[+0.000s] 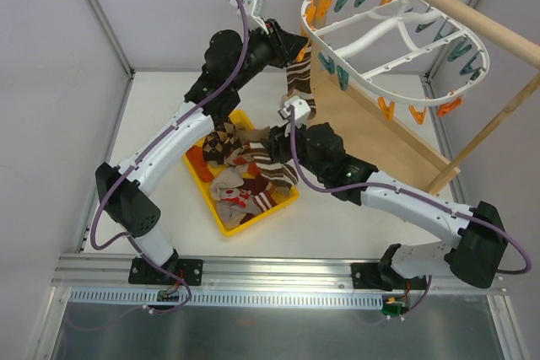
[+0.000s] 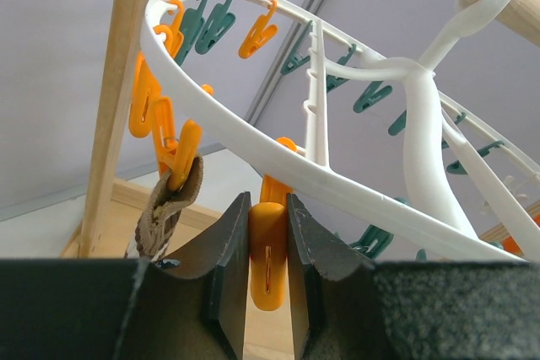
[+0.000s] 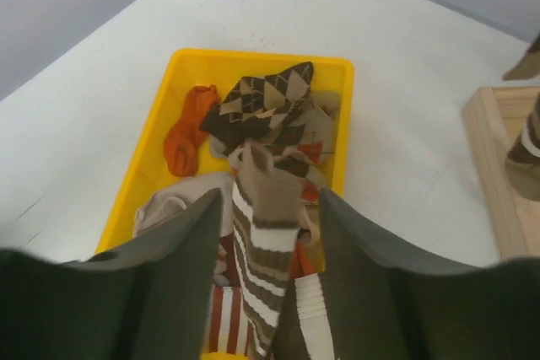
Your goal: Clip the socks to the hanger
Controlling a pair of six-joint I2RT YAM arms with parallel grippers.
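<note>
My left gripper is shut on an orange clip (image 2: 267, 267) under the white ring of the hanger (image 2: 245, 145). Left of it, a brown sock (image 2: 160, 221) hangs from another orange clip (image 2: 184, 156); this striped sock (image 1: 299, 86) shows below the ring in the top view. Over the yellow box, my right gripper has its blurred fingers spread apart. A brown sock with white stripes (image 3: 263, 246) appears between and below them, its top blurred, over the other socks. Whether it touches a finger is unclear.
The yellow box (image 3: 348, 107) holds several socks, among them an orange one (image 3: 186, 132) and a checkered one (image 3: 266, 99). Wooden bars (image 1: 477, 14) carry the hanger at the right. White table lies bare around the box.
</note>
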